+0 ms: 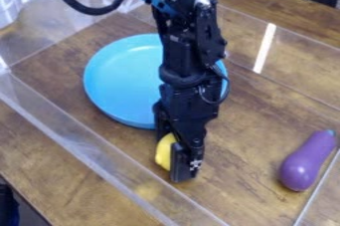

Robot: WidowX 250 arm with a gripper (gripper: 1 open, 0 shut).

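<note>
My black gripper reaches down over a yellow object on the wooden table, its fingers around it; whether they are closed on it is hard to tell, as the gripper hides much of the object. A blue plate lies behind the gripper, to the left, partly hidden by the arm. A purple eggplant-shaped object lies at the lower right.
The wooden table has bare room at the lower left and at the upper right. Clear strips or panels run along its left and right sides.
</note>
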